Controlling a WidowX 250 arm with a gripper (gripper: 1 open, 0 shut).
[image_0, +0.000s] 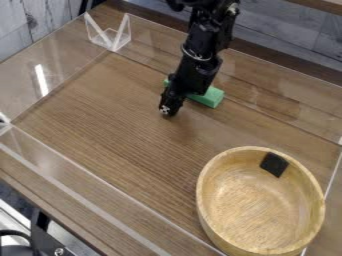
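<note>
My black gripper (168, 106) is low over the middle of the wooden table, its tip at the left side of a green block (206, 95). The arm above it partly covers the block. The fingers look shut, with nothing visible between them, though they are small and dark here.
A round tan bowl (254, 230) with a black piece (274, 164) on its right part sits at the lower right. A clear plastic corner piece stands at the back left. The left and near middle of the table (107, 140) are clear.
</note>
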